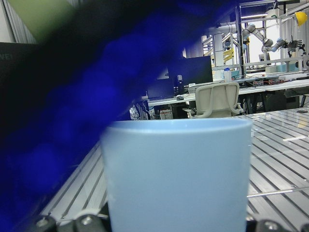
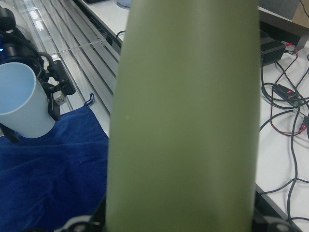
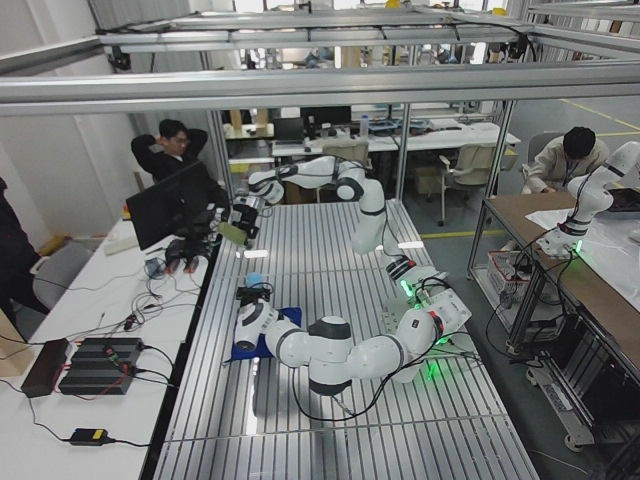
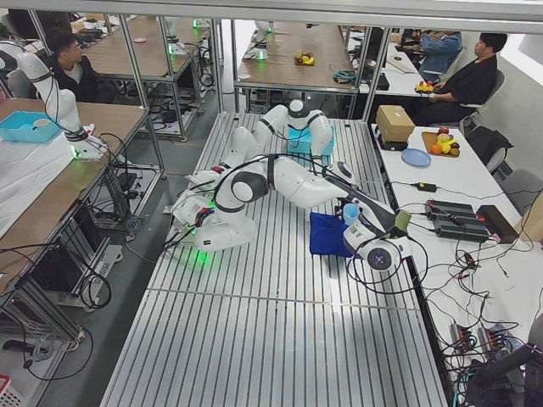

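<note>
A light blue cup [image 1: 176,174] fills the bottom of the left wrist view, with my left gripper shut on it, as the right wrist view also shows. My right gripper is shut on an olive-green cylindrical object [image 2: 181,116], seen at upper left in the camera left view [image 3: 233,232]; its fingertips are hidden behind it. The green object is held above and near the cup. A dark blue cloth [image 4: 329,237] lies on the slatted table beneath the cup, and a blurred blue shape crosses the upper left of the left wrist view.
A white side table [image 4: 471,280] with power boxes, cables and a blue plate [image 4: 416,157] runs along one side. A light blue bin [image 4: 301,138] stands at one end of the slatted table [image 4: 263,339]. Much of the slatted table is clear. People sit around the frame.
</note>
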